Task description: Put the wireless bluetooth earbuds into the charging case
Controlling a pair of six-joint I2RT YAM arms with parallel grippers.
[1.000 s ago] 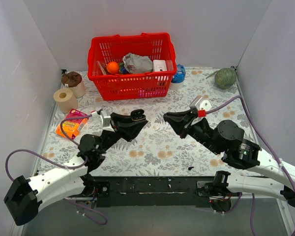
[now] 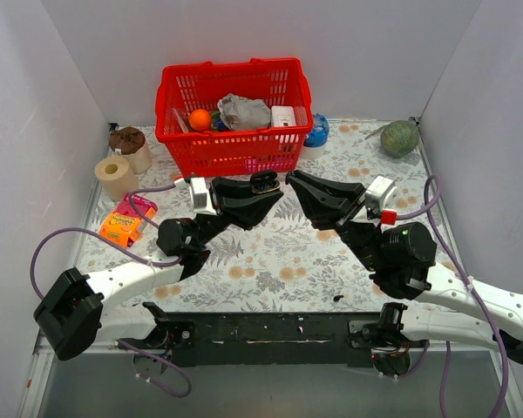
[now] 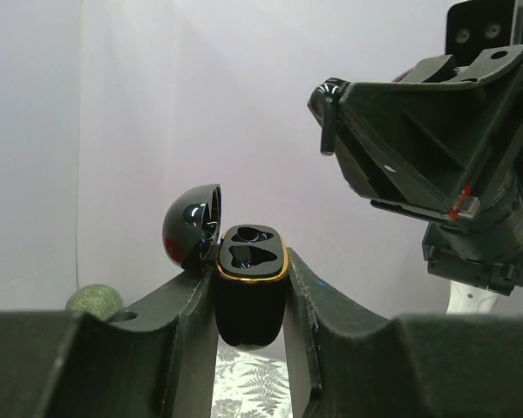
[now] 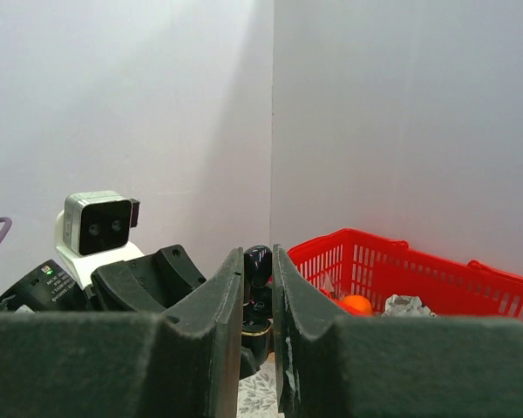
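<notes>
The charging case (image 3: pixel 252 296), black with a gold rim, stands lid-up with its two dark hollows facing the left wrist camera; whether anything sits in them I cannot tell. Its glossy lid (image 3: pixel 192 226) is swung open to the left. My left gripper (image 2: pixel 263 193) is shut on the case, a finger on either side. Just right of it in the top view is my right gripper (image 2: pixel 289 178), its fingers almost together. A small black earbud (image 3: pixel 329 117) sticks out at their tips, above and right of the case in the left wrist view.
Behind the grippers stands a red basket (image 2: pixel 231 165) with fruit and bags. Paper rolls (image 2: pixel 116 177) and an orange packet (image 2: pixel 122 228) lie at the left, a green melon (image 2: pixel 400 138) at the back right. The middle of the table (image 2: pixel 270 279) is clear.
The left gripper has carried the case to the right and slightly back. My right gripper now stands closer to the case.
</notes>
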